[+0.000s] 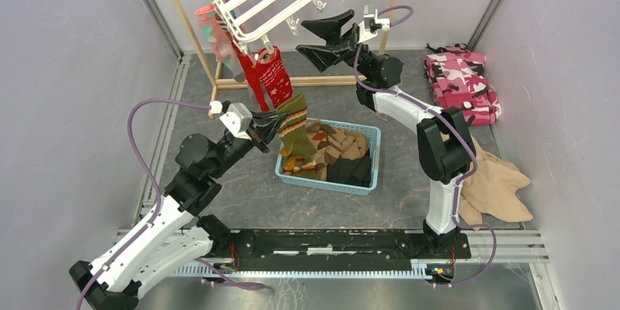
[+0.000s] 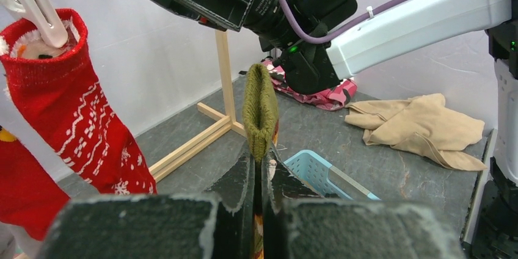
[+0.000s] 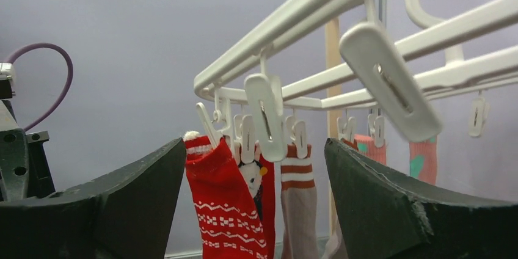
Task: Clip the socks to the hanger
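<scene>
An olive sock with striped bands (image 1: 294, 133) hangs in my left gripper (image 1: 275, 124), which is shut on it over the basket; the left wrist view shows its folded top above the fingers. My right gripper (image 1: 313, 38) is open beside the hanger's lower right edge. In the right wrist view, white clips (image 3: 264, 118) hang between and above its fingers, nothing held. The white hanger (image 1: 257, 31) carries red socks (image 1: 275, 76), a grey striped sock (image 3: 297, 210) and pink socks (image 1: 208, 25) on its clips.
The blue basket (image 1: 325, 188) holds more socks below. A wooden stand (image 1: 327, 80) supports the hanger at the back. A pink camouflage bag (image 1: 462, 83) and beige cloth (image 1: 491, 189) lie at the right.
</scene>
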